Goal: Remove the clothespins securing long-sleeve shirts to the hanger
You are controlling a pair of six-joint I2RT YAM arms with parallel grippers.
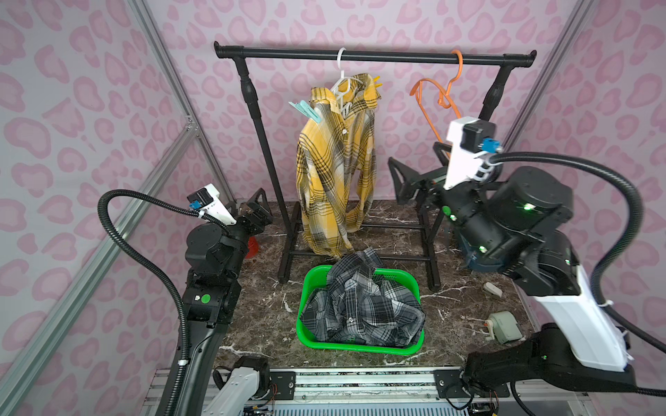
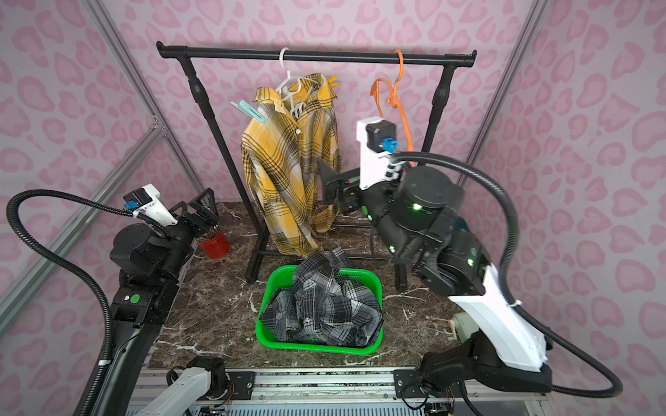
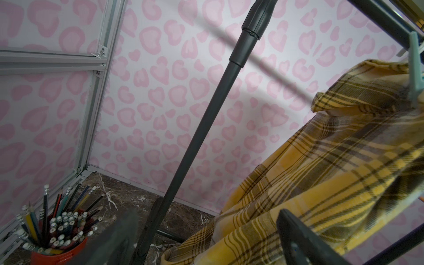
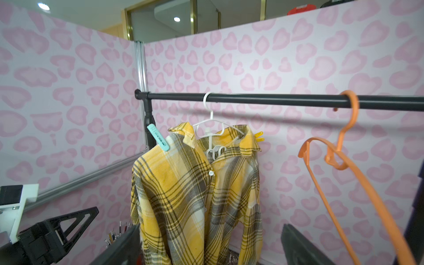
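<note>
A yellow plaid long sleeve shirt (image 1: 326, 166) hangs from a white hanger (image 4: 211, 115) on the black rack. One light-blue clothespin (image 4: 158, 137) grips its left shoulder; a yellow clothespin (image 4: 259, 136) sits at the right shoulder, partly hidden behind the collar. My left gripper (image 1: 258, 208) is open and empty, left of the shirt and below the blue clothespin. Its fingers (image 3: 300, 238) look blurred in the left wrist view, with the shirt beyond. To the right of the shirt, apart from it, my right gripper (image 1: 410, 176) stands open with nothing between its fingers.
An orange hanger (image 4: 340, 154) is on the rack's bar (image 1: 388, 57) at right. A green basket (image 1: 305, 332) holds a dark plaid garment (image 1: 360, 305). A red pencil cup (image 2: 215, 244) stands at left; a blue bin (image 1: 478, 260) is mostly hidden behind my right arm.
</note>
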